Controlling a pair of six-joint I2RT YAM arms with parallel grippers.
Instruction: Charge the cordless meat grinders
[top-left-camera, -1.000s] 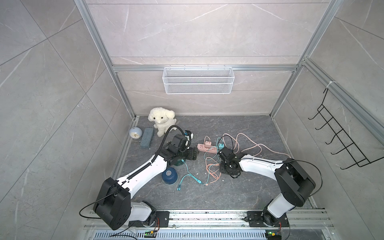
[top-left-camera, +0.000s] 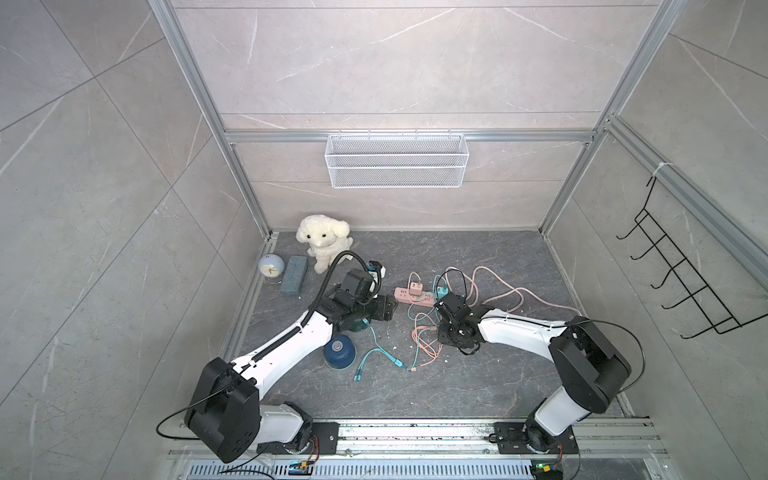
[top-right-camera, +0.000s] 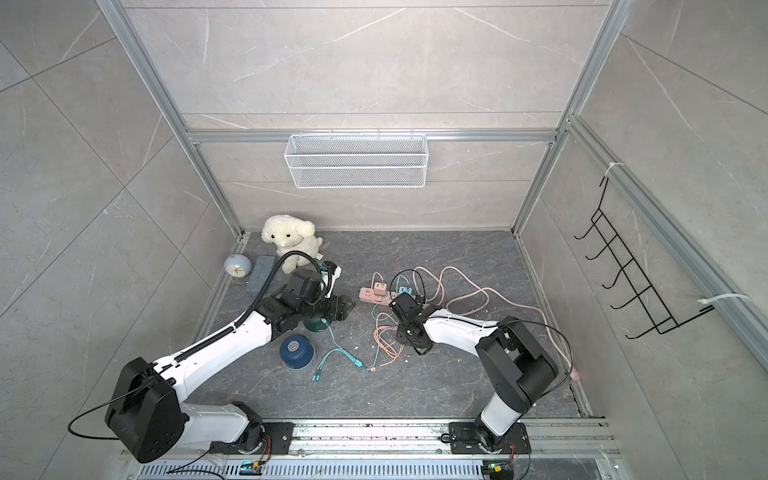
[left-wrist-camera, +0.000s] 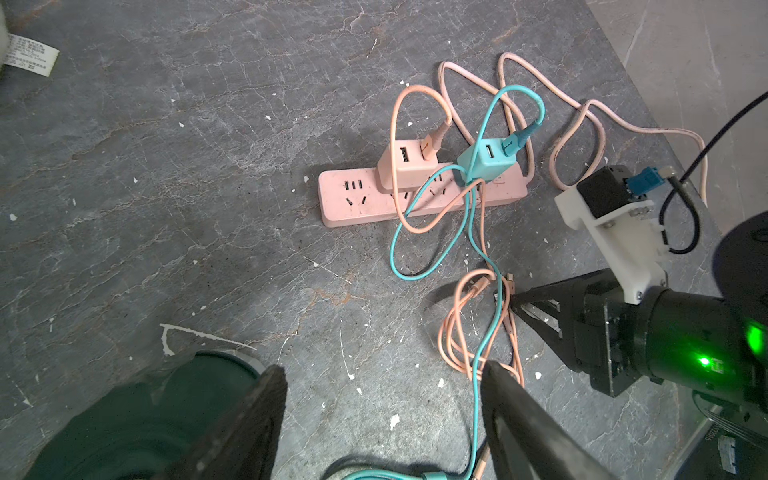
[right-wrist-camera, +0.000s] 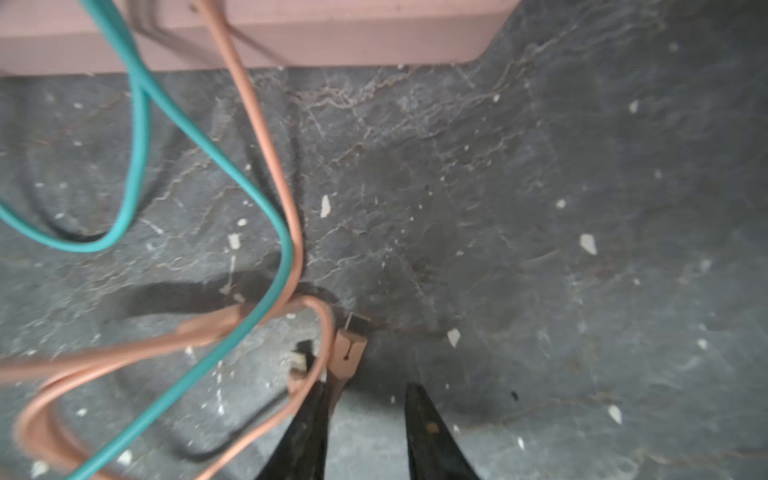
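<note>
A pink power strip (left-wrist-camera: 344, 200) holds a pink charger (left-wrist-camera: 408, 164) and a teal charger (left-wrist-camera: 486, 160), both with cables. Coiled pink cable (left-wrist-camera: 452, 344) lies below it, with a pink plug end (right-wrist-camera: 346, 354) just beyond my right gripper, whose fingers stand part open over the floor. My left gripper is open above the cables, beside a green round body (left-wrist-camera: 136, 424), likely a grinder, cut off in the left wrist view. A blue round grinder (top-left-camera: 339, 351) stands in front of the left arm.
A white plush dog (top-left-camera: 324, 240), a clock (top-left-camera: 271, 265) and a grey-blue block (top-left-camera: 294, 276) stand at back left. A mesh basket (top-left-camera: 396, 160) hangs on the back wall, a black hook rack (top-left-camera: 680, 272) on the right. The front of the floor is fairly clear.
The right gripper has shifted very slightly over the pink cables. The left arm has moved very slightly.
</note>
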